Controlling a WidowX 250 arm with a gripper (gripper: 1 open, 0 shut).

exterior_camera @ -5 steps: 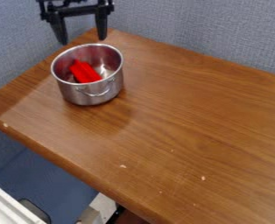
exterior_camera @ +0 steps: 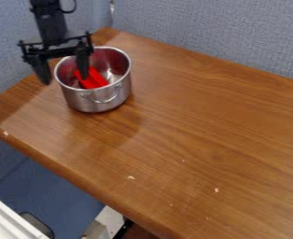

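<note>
A silver metal pot (exterior_camera: pixel 102 97) with side handles stands at the back left of the wooden table. A red object (exterior_camera: pixel 94 80) lies inside it, partly hidden by the rim and the gripper. My black gripper (exterior_camera: pixel 60 65) hangs open over the pot's left side, one finger outside the pot at the left and the other reaching down over the inside near the red object. Whether it touches the pot or the red object I cannot tell.
The wooden table (exterior_camera: pixel 212 112) is bare across the middle and right. Padded grey-blue walls border it at the back and left. Below the left edge lie a blue floor and white frames.
My gripper has come down and to the left, from above the pot to over its left side and into its opening. The pot has not visibly moved.
</note>
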